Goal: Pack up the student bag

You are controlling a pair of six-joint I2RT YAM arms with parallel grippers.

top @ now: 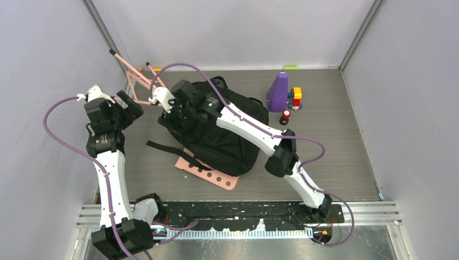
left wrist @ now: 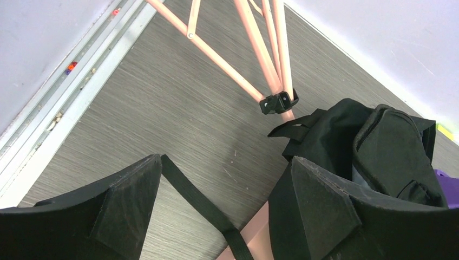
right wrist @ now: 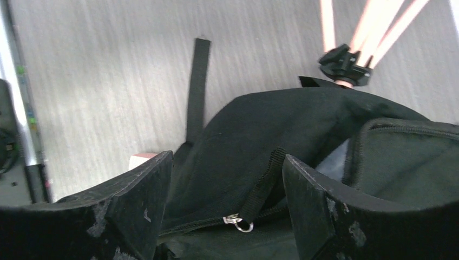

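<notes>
A black backpack (top: 227,151) lies in the middle of the table, partly over a pink perforated piece (top: 216,179). My right gripper is open just above the bag's zipper side; in the right wrist view the zipper pull (right wrist: 233,219) lies between and below its fingers. My left gripper hangs open at the left, over bare table near the bag's loose strap (left wrist: 200,200), with nothing between its fingers.
A pink folding frame (top: 138,76) stands at the back left. A purple block (top: 277,95), a toy vehicle (top: 295,98) and a small bottle (top: 284,118) stand right of the bag. The table's right side is otherwise clear.
</notes>
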